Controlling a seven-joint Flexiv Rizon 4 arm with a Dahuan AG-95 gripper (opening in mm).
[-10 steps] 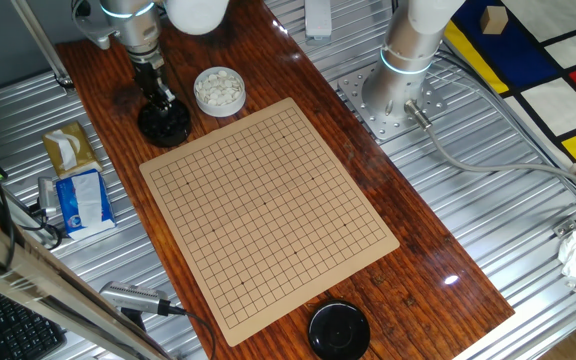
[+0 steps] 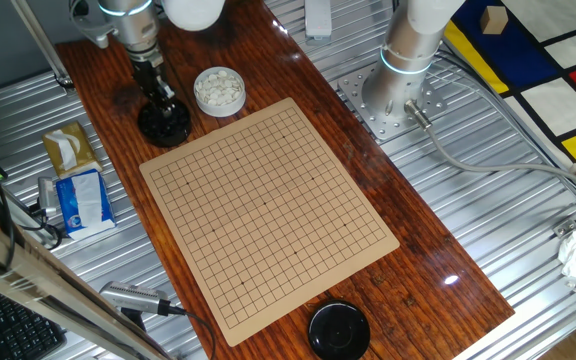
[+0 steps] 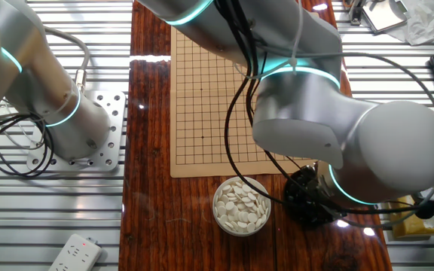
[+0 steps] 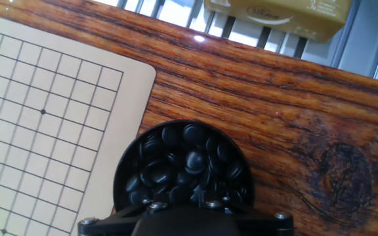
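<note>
My gripper point(image 2: 167, 106) points down over the black bowl point(image 2: 154, 127), its tips reaching in at the bowl. In the wrist view, black stones point(image 4: 194, 159) fill this bowl, and the gripper comes in from the lower edge against the dark stones. Dark tips on dark stones hide whether the fingers are apart or hold a stone. The tan grid board point(image 2: 265, 205) lies flat with no stones on it. Beside the black bowl stands a white bowl point(image 3: 218, 213) of white stones point(image 3: 241, 207).
A black round dish or lid point(image 2: 338, 330) sits past the board's near edge. Tissue packs, one gold point(image 2: 71, 150) and one blue point(image 2: 85, 204), lie off the table's left side. My arm's base point(image 2: 393, 100) stands to the right.
</note>
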